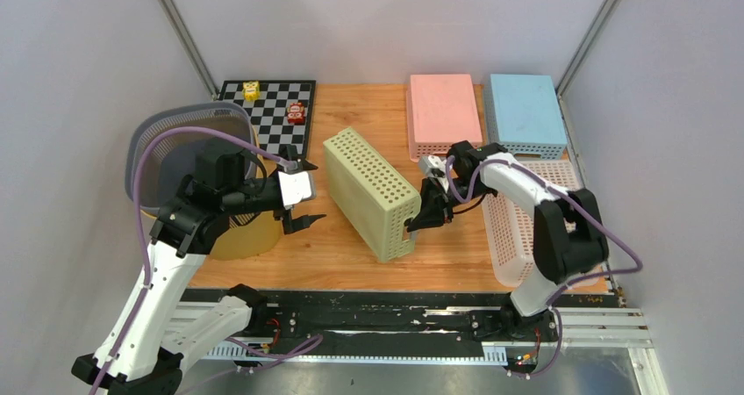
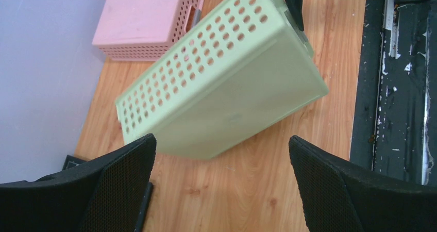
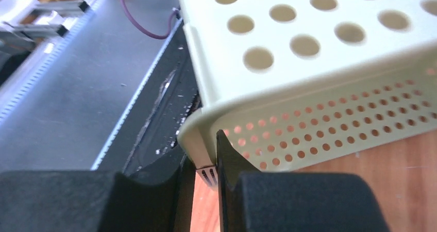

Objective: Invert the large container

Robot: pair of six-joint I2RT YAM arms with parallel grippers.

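Note:
The large pale green container [image 1: 355, 206] is tilted over on its side in the top view, a perforated side wall facing up and its smooth bottom toward the left arm. My right gripper [image 1: 411, 227] is shut on the container's rim at its near right end. In the right wrist view that rim [image 3: 193, 134] sits between the fingers. Left of the container, my left gripper [image 1: 321, 193] stands open, nothing between its fingers. The left wrist view shows the container's bottom [image 2: 242, 108] apart from the left fingertips.
Upside-down pink [image 1: 443, 105] and blue [image 1: 526, 110] baskets stand at the back right, a white basket [image 1: 500, 237] at the right. A checkerboard [image 1: 276, 132] with two small toys lies back left. Grey [image 1: 145, 162] and yellow containers are under the left arm. The table's back middle is clear.

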